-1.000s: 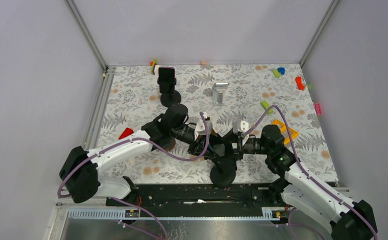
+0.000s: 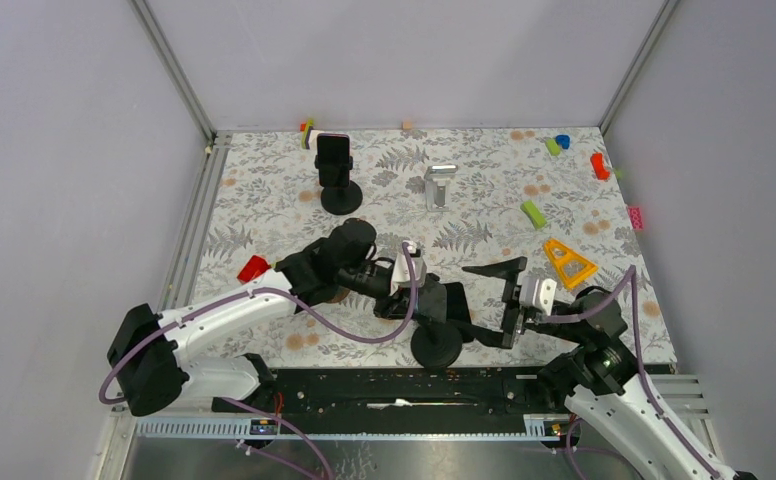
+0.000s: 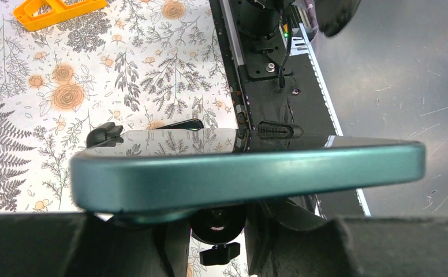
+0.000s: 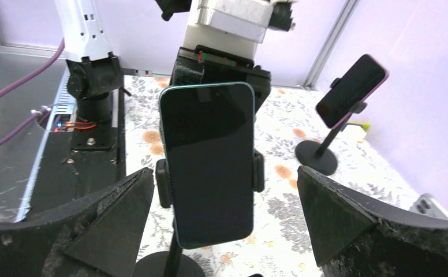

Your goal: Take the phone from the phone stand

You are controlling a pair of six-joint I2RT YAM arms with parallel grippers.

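A dark phone with a teal edge (image 4: 210,167) stands upright, its sides between the side clamps of a black phone stand (image 4: 259,171). The stand's round base (image 2: 436,348) is near the table's front edge. In the left wrist view the phone's edge (image 3: 250,173) spans the picture. Behind the phone, my left gripper is shut on the stand, around its dark round part below the phone; the exact contact is partly hidden. My right gripper (image 2: 472,302) is open on the phone's screen side, fingers spread, nothing between them; the phone is some way ahead of its fingertips.
Another phone (image 2: 334,160) sits on a stand (image 2: 341,198) at the back left. A silver stand (image 2: 439,188) is at the back middle. An orange triangular frame (image 2: 570,263) and a green block (image 2: 534,214) lie right.
My right gripper was close against the phone and has drawn back to the right, opening clear of it. The stand's base shifted slightly left. The left arm has moved only a little.
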